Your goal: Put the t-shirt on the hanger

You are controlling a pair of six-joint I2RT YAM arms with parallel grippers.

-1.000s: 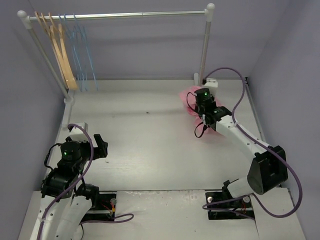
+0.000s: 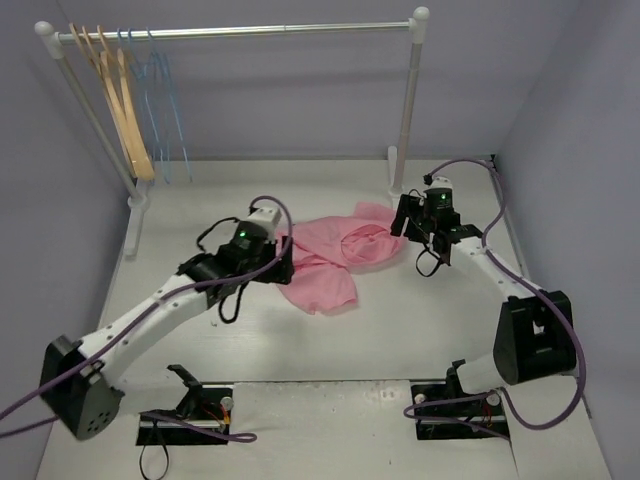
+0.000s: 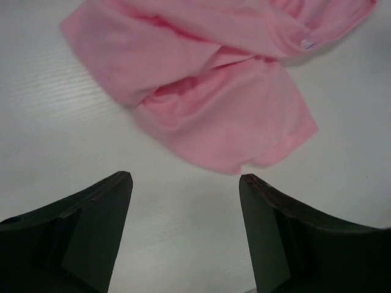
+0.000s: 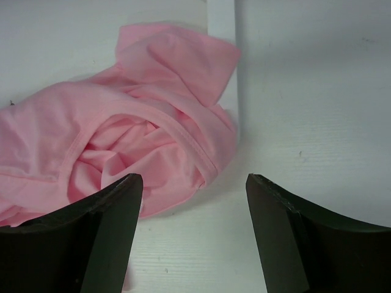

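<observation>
A pink t-shirt [image 2: 325, 280] [image 3: 220, 116] [image 4: 153, 152] lies crumpled across the middle of the white surface. Over its left part hovers my left gripper [image 2: 278, 258], fingers apart and empty, blurred in the top view. At its right end, above the cloth, my right gripper [image 2: 400, 222] is also open with nothing between the fingers. Wooden hangers [image 2: 135, 130] and blue hangers [image 2: 168, 105] hang at the left end of the rail.
The rack's rail [image 2: 250, 31] spans the back, with its right post [image 2: 405, 110] and foot behind the shirt. Grey walls close in both sides. The front of the surface is clear.
The shirt has spread from the back right toward the middle. My left arm has swung in from the front left over it. My right gripper moved slightly right.
</observation>
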